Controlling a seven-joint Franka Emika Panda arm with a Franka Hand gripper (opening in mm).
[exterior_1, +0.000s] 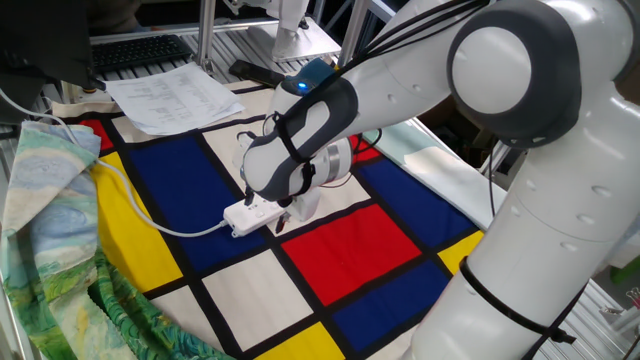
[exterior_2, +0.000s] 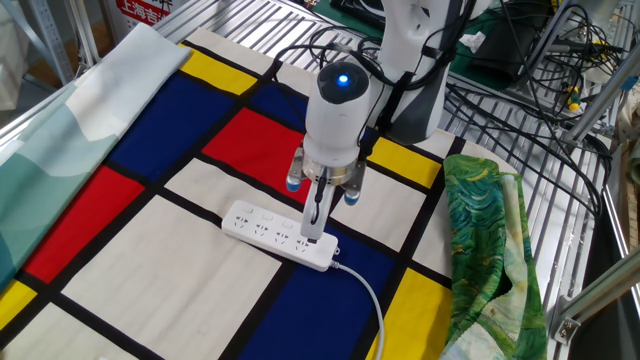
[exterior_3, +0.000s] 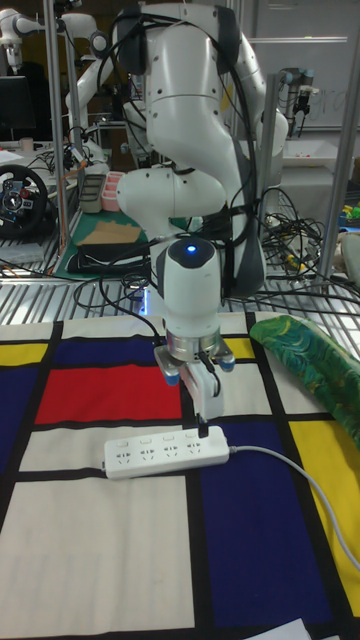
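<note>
A white power strip (exterior_2: 278, 235) with several sockets and a grey-white cord lies flat on the patterned cloth. My gripper (exterior_3: 203, 430) is down at the strip's cord end, pointing downward from the arm. In exterior view 1, dark fingers (exterior_1: 282, 224) show beside the strip (exterior_1: 250, 214), and the hand covers the strip's far part. A dark fingertip (exterior_2: 314, 237) reaches the strip's top near the last socket in exterior view 2. The frames do not settle whether the fingers press on the strip or stand apart from it.
The strip's cord (exterior_1: 165, 228) curves across the cloth toward a crumpled green painted cloth (exterior_2: 490, 250). Printed papers (exterior_1: 172, 98) lie at the table's edge, near a keyboard (exterior_1: 140, 52). A pale cloth (exterior_2: 80, 140) covers the opposite side. Open cloth surrounds the strip.
</note>
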